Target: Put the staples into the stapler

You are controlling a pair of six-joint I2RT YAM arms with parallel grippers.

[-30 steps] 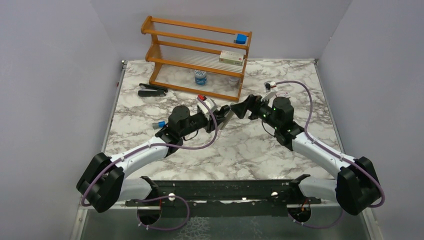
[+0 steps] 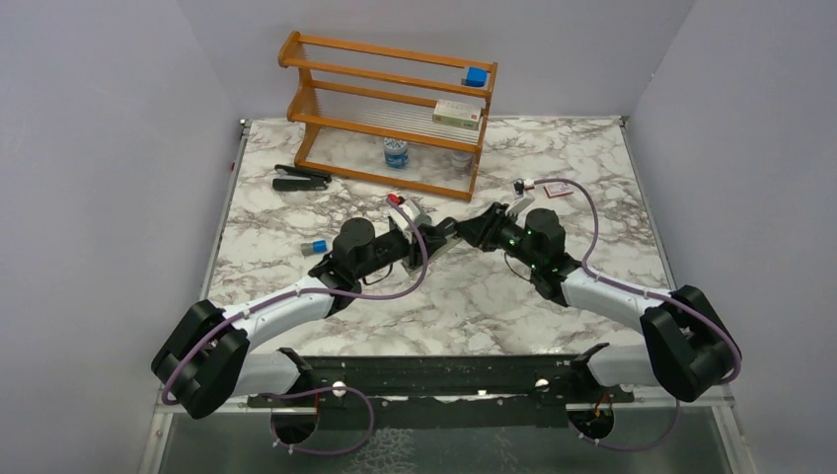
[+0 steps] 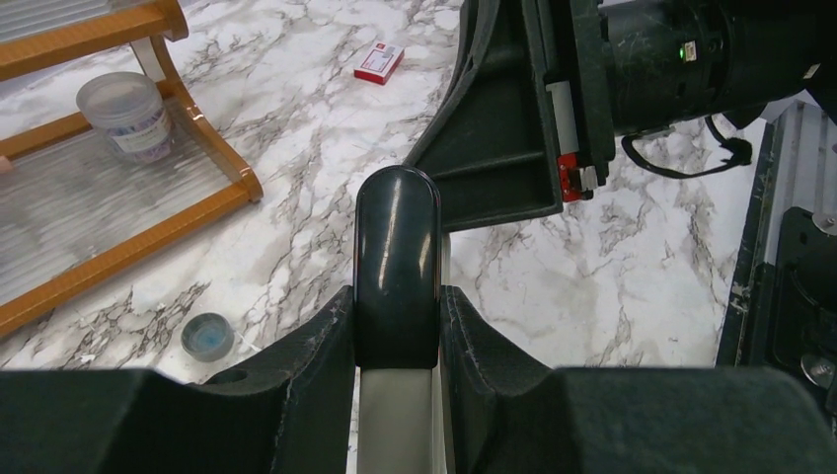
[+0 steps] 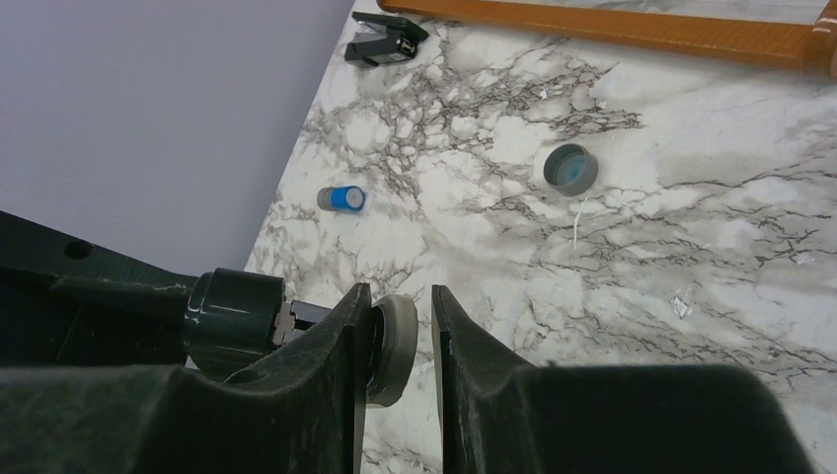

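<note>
My left gripper is shut on a stapler with a glossy black top [image 3: 398, 262] and a pale grey lower part [image 3: 395, 420]. In the right wrist view, the stapler's black end [image 4: 235, 316] points in from the left, and a rounded grey end [image 4: 400, 341] of it lies between the fingers of my right gripper. That gripper appears shut on this grey part, though the contact is partly hidden. Both grippers meet above the middle of the table. No loose staples can be made out.
A wooden rack [image 2: 395, 186] stands at the back, holding tubs and boxes. A black stapler lies at the left, near a small blue-capped item [image 2: 314, 247]. A red-and-white box [image 2: 559, 189] is at the right. The front of the table is free.
My right gripper has come lower and slightly forward, its arm swinging left. The stapler's pale part has swung down toward the front left. The left gripper has barely shifted.
</note>
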